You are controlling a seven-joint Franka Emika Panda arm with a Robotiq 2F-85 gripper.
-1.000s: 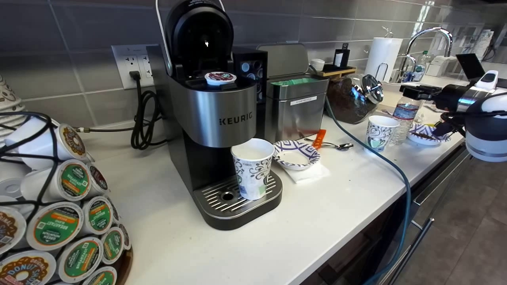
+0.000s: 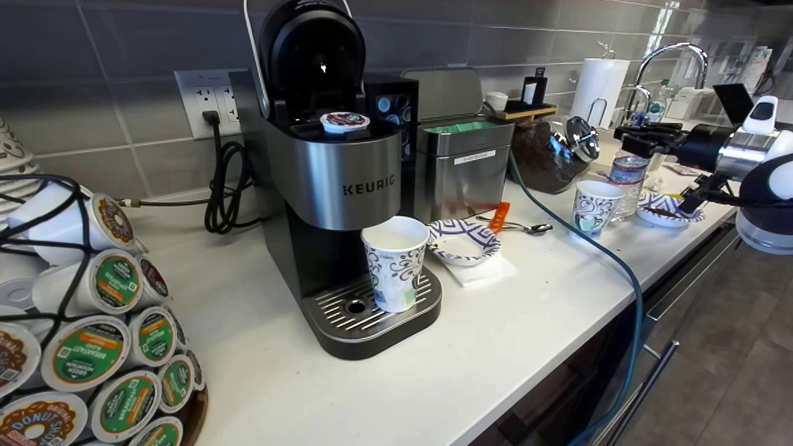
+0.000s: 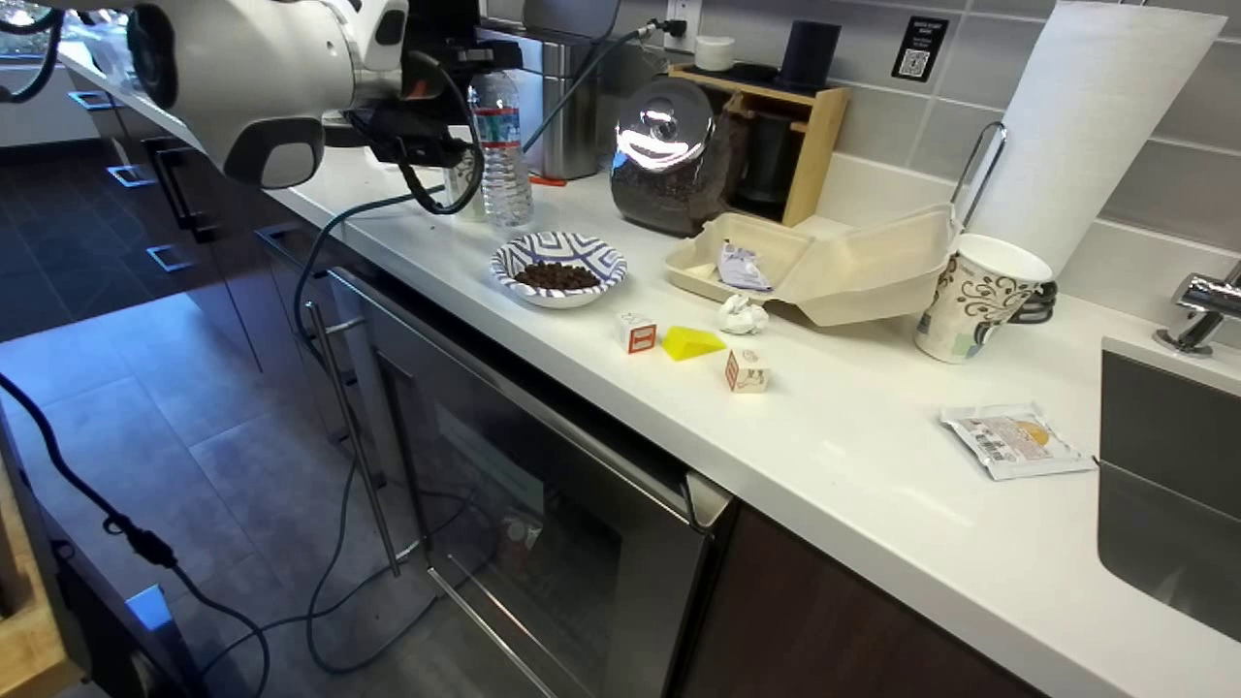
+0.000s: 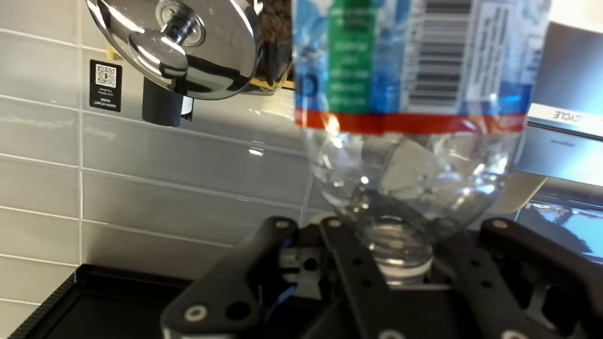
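Note:
A clear plastic water bottle [image 2: 628,170] with a blue and red label is beside a patterned paper cup [image 2: 595,208] toward the right of exterior view 1. My gripper is shut on the bottle's neck, just under the white cap, as the wrist view shows. Viewed from the sink side, the bottle [image 3: 506,163] stands close to upright behind the patterned bowl [image 3: 559,266] of dark pieces. Whether its base touches the counter is hard to tell. Another paper cup [image 2: 396,264] rests on the drip tray of the Keurig machine [image 2: 349,178].
A steel bin [image 2: 464,167] and a glass jar [image 2: 539,152] line the wall. Small boxes [image 3: 636,333], a yellow piece [image 3: 691,342] and an open carton [image 3: 867,262] lie beyond the bowl. A blue cable [image 2: 632,297] crosses the counter's front edge.
In exterior view 1 my gripper and the bottle have shifted slightly left and up. The arm's wrist has turned a little. The cups and coffee machine are where they were.

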